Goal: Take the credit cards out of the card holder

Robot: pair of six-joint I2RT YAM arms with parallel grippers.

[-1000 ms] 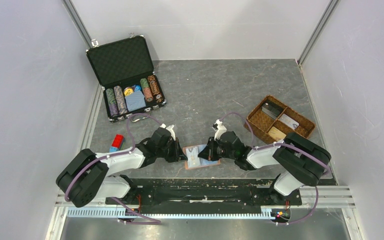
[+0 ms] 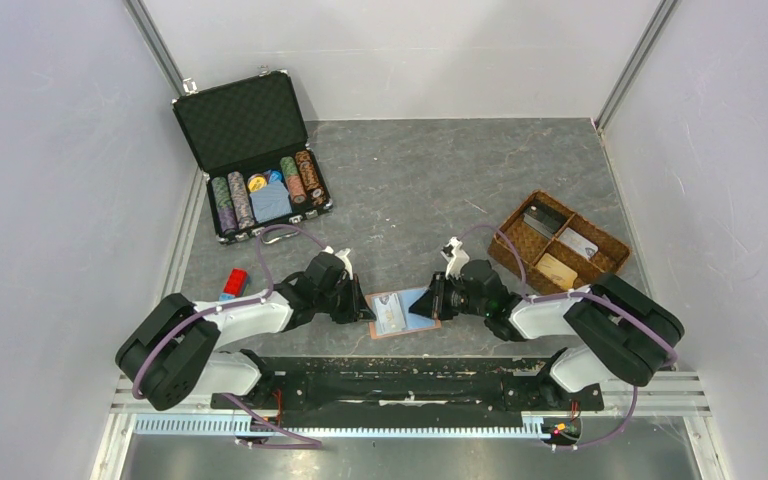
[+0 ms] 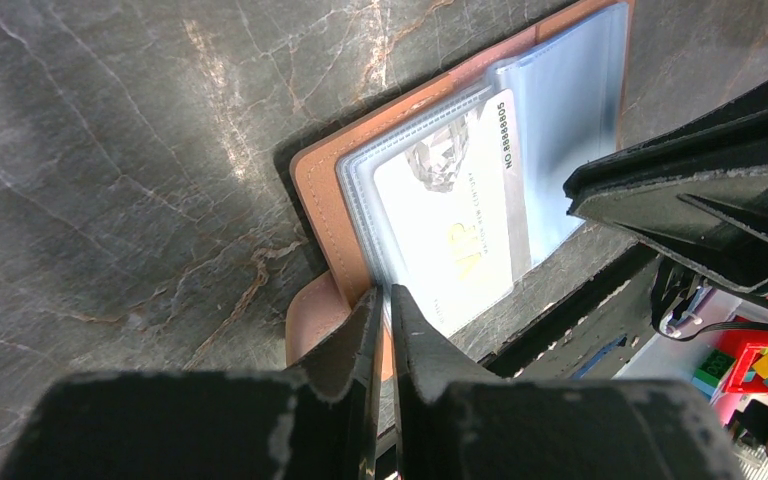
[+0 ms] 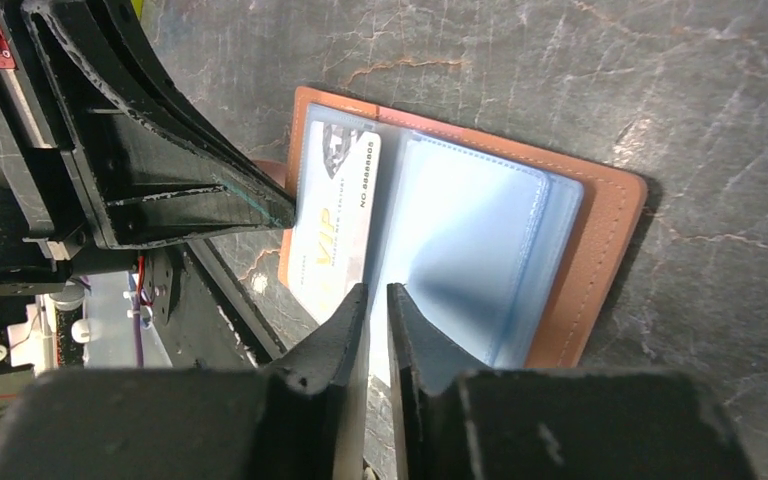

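Observation:
The brown card holder (image 2: 406,332) lies open on the table, clear sleeves facing up. A white VIP card sits inside the sleeve on the left half; it also shows as a white card (image 3: 460,200) in the left wrist view. My left gripper is shut on the holder's left edge, with little gap between its fingers. Over the right half, above the bluish sleeve (image 4: 460,235), my right gripper is slightly open, its tips a narrow gap apart and no card seen between them.
A wicker basket (image 2: 521,271) holding several cards stands at the right. An open case of poker chips (image 2: 240,125) is at the back left. Close to the left arm lies a red and blue item (image 2: 235,283). The middle of the table is bare.
My right gripper has slid rightward across the holder, away from the card, uncovering more of the middle. The left gripper and the holder have stayed about where they were.

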